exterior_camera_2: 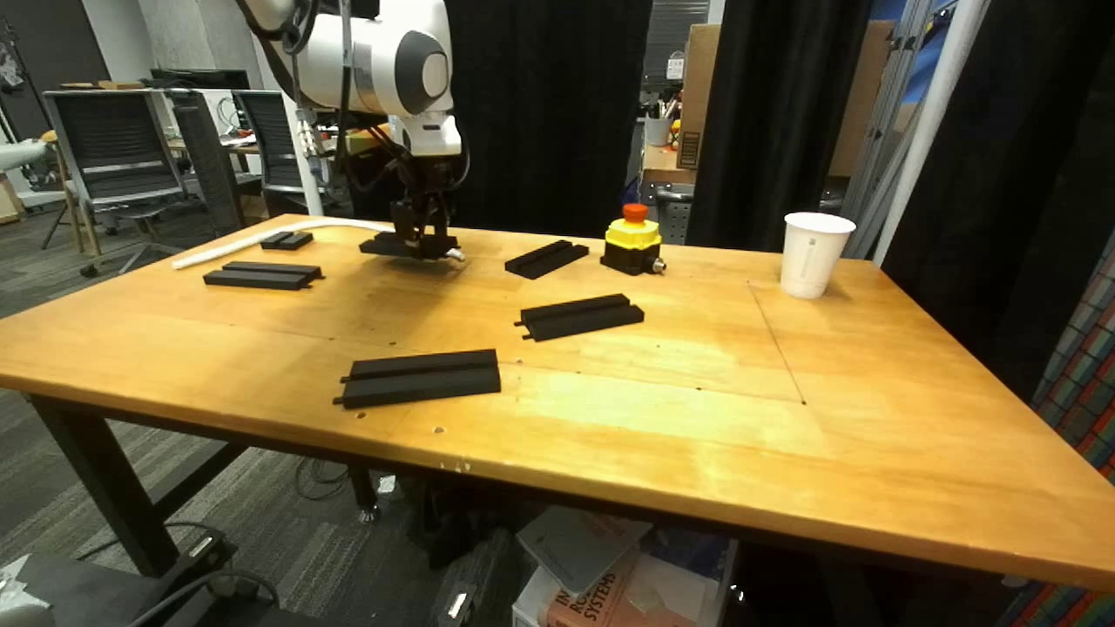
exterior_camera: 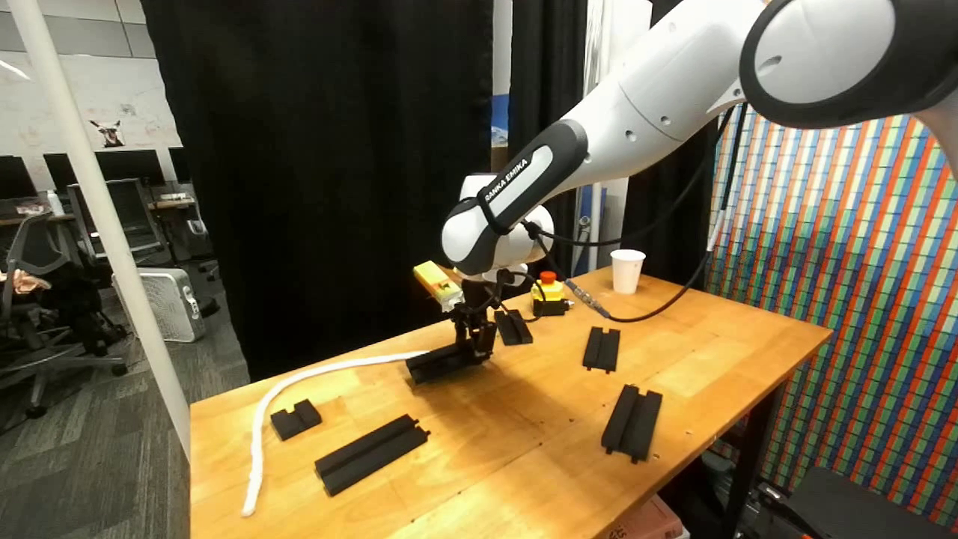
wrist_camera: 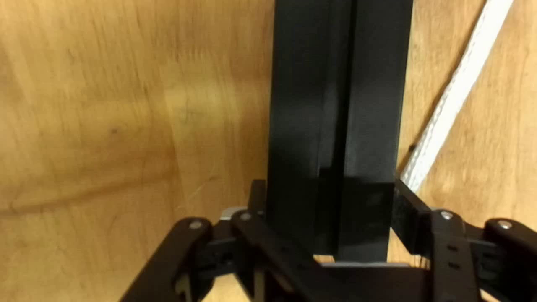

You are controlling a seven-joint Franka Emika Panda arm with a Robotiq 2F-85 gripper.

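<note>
A long black grooved piece (exterior_camera: pixel 440 364) is gripped near one end by my gripper (exterior_camera: pixel 474 349), over the far side of the table. In the wrist view the fingers (wrist_camera: pixel 408 221) close on both long sides of the black piece (wrist_camera: pixel 334 115), its groove running away between them. From the second exterior view, the piece (exterior_camera_2: pixel 384 246) appears level, at or slightly above the tabletop; I cannot tell whether it touches. A white braided cord (wrist_camera: pixel 453 95) passes close beside it and disappears behind the right finger. In the first exterior view the cord (exterior_camera: pixel 296 379) curves toward the near left.
Other black grooved pieces lie around: a short one (exterior_camera: pixel 296 418), a long one (exterior_camera: pixel 372 454), and several at right, including one (exterior_camera: pixel 632 422) near the edge. A yellow emergency stop (exterior_camera_2: pixel 633 242) and a white cup (exterior_camera_2: pixel 815 254) stand at the back. The table's middle is clear.
</note>
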